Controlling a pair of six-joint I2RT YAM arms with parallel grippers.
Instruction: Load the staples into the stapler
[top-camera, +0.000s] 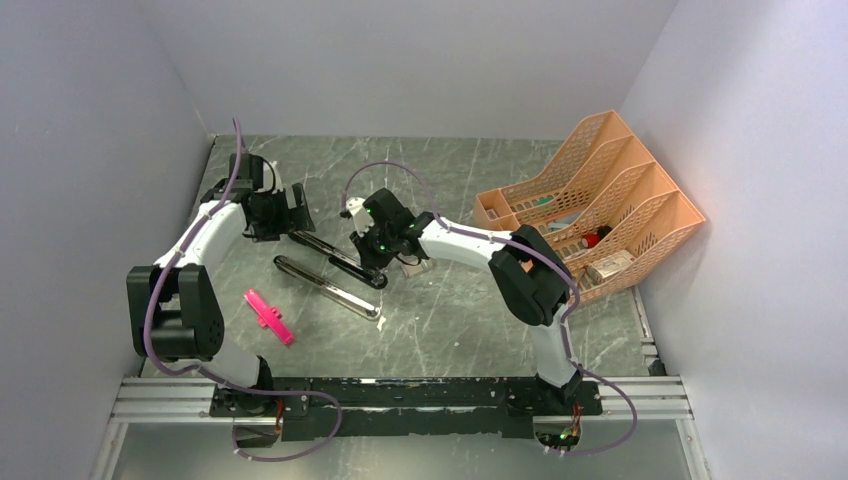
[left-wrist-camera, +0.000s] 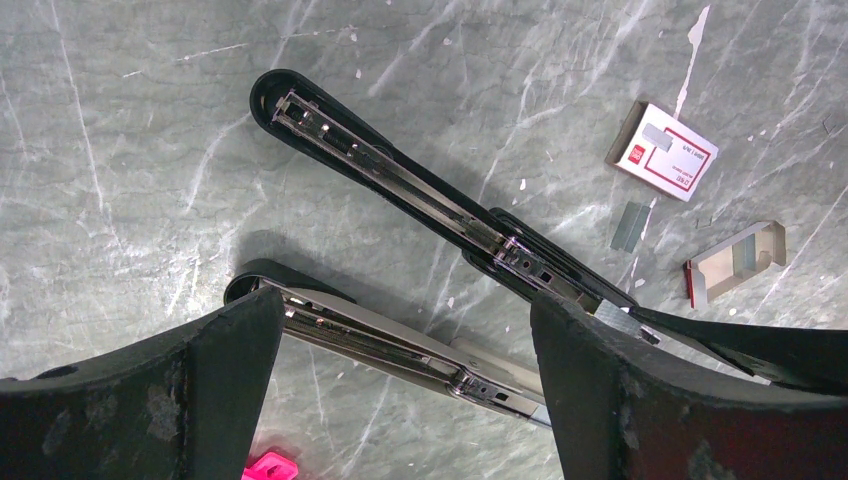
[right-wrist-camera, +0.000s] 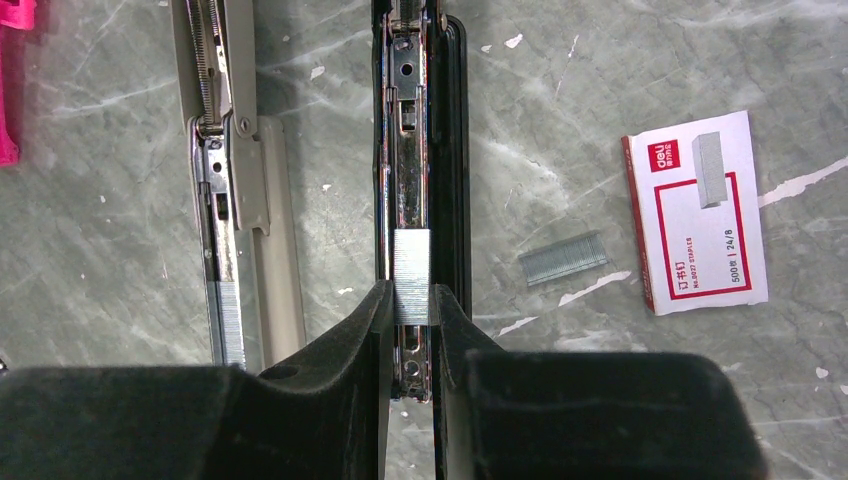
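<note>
The black stapler (right-wrist-camera: 455, 180) lies opened out flat, its metal magazine exposed. A silvery strip of staples (right-wrist-camera: 412, 262) is at the front part of that magazine, lined up with the channel; whether it is fully seated I cannot tell. My right gripper is shut on the strip's sides, a fingertip at each edge. My left gripper hangs open above the table near the stapler's other end, nothing between its fingers. Beside the black stapler is a grey stapler (right-wrist-camera: 277, 230), also opened, with staples (right-wrist-camera: 229, 318) in its magazine.
A white and red staple box (right-wrist-camera: 700, 255) with a short strip pictured on top lies right of the black stapler. A loose staple strip (right-wrist-camera: 563, 258) rests between them. An open box tray (left-wrist-camera: 735, 262), a pink stapler (top-camera: 268, 317) and an orange rack (top-camera: 640, 205) are farther off.
</note>
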